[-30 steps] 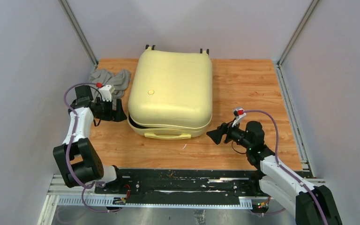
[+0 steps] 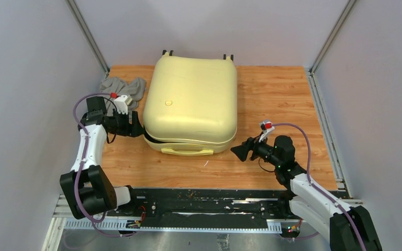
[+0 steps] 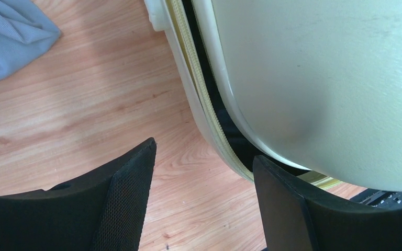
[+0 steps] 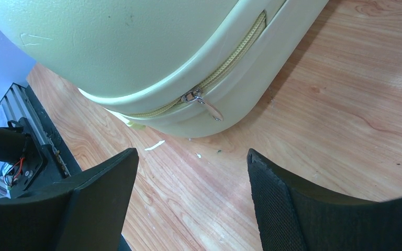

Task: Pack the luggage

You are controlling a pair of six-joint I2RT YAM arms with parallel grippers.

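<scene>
A pale yellow suitcase [image 2: 193, 99] lies flat on the wooden table with its lid down. Along its near left corner a dark gap shows between lid and base, and the zipper edge [image 3: 215, 118] there is undone. At the near right corner the zipper pull [image 4: 209, 109] hangs from a closed stretch of zipper. My left gripper is open at the near left corner, one finger [image 3: 277, 193] overlapping the suitcase edge in view. My right gripper is open, apart from the near right corner, nothing between its fingers.
A grey cloth [image 2: 123, 89] lies crumpled at the back left of the table, behind the left arm. A yellow handle [image 2: 187, 152] runs along the suitcase's front. Table surface [image 2: 277, 94] is clear to the right.
My left gripper has shifted slightly right, closer to the suitcase's corner. The right arm and the suitcase look unmoved.
</scene>
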